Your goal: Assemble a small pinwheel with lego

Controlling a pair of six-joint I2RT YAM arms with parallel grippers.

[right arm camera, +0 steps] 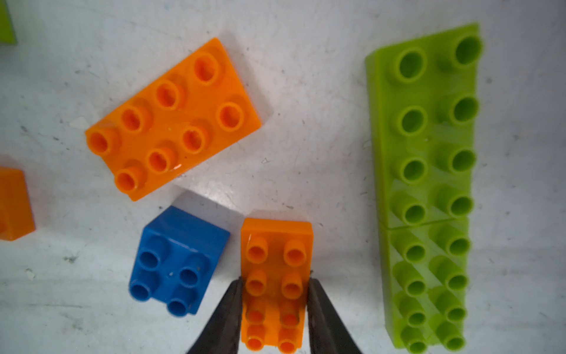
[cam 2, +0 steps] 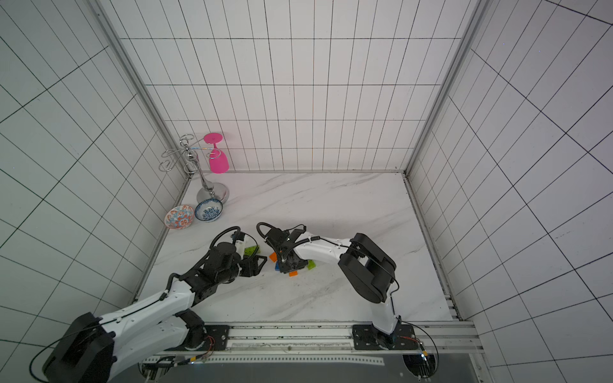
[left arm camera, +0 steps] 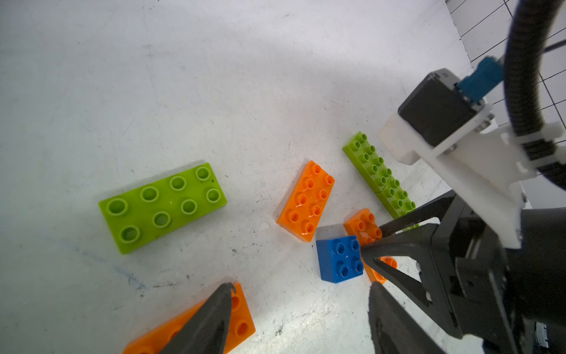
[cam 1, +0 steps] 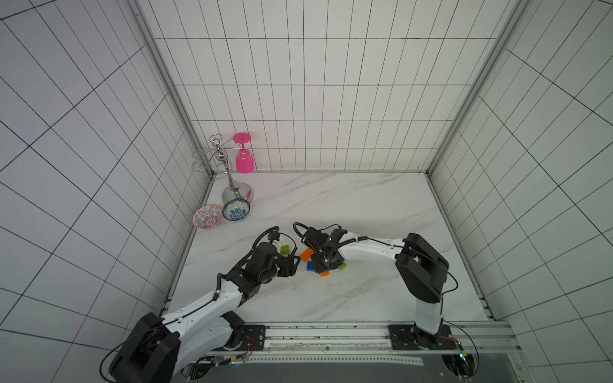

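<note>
In the right wrist view, my right gripper has one finger along each long side of an orange brick (right arm camera: 277, 233); the fingertips look flush with its sides, but whether they grip it is unclear. A blue brick (right arm camera: 177, 265) stands close to its left. Another orange brick (right arm camera: 171, 121) lies above that. Two green bricks (right arm camera: 424, 135) form one line at the right. In the left wrist view, my left gripper is open over the table, nothing between its fingers. An orange brick (left arm camera: 240, 328) lies partly behind its left finger, and a green brick (left arm camera: 164, 206) lies farther off.
The right arm (cam 1: 376, 247) reaches in close beside the left gripper. A patterned bowl (cam 1: 207, 217), a blue-white bowl (cam 1: 236, 209) and a metal rack with a pink glass (cam 1: 244, 161) stand at the back left. The table's right side (cam 1: 408, 210) is clear.
</note>
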